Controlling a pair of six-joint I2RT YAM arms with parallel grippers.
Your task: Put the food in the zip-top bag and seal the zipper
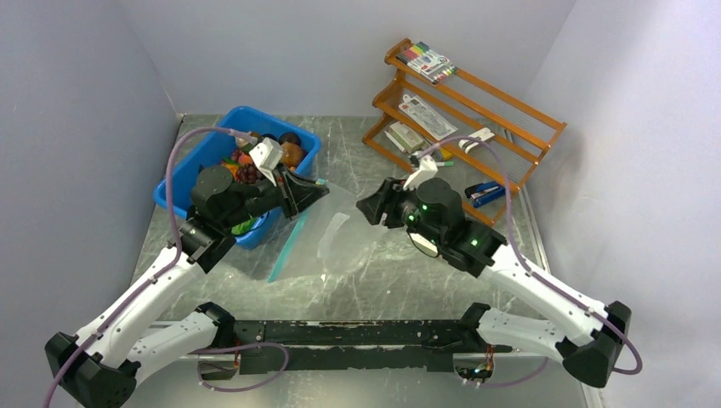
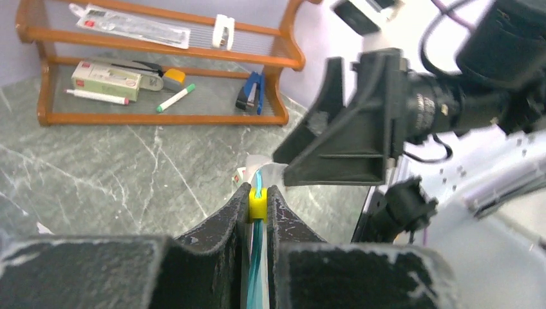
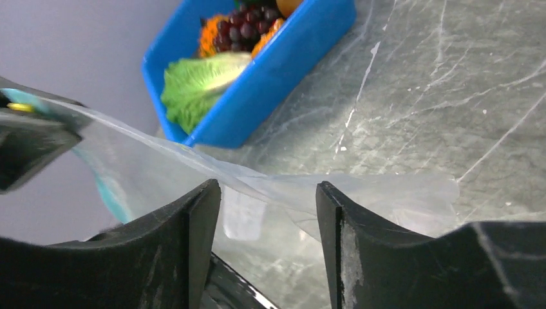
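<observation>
The clear zip bag (image 1: 338,242), empty as far as I can see, hangs from my left gripper (image 1: 325,190) with its teal zip strip (image 1: 290,245) slanting down. In the left wrist view my left gripper is shut on that strip, at a small yellow piece on it. My right gripper (image 1: 367,207) faces it across a narrow gap. The right wrist view has the right gripper's (image 3: 267,187) fingers apart, with clear film crossing in the space around them, not pinched. Food lies in the blue bin, including lettuce (image 3: 196,87) and grapes (image 3: 248,27).
The blue bin (image 1: 197,161) stands at back left, under the left arm. At back right a wooden rack (image 1: 476,81) holds pens, a box (image 2: 106,78) and a blue stapler (image 2: 251,93). Grey marble table (image 1: 353,140) is bare between them.
</observation>
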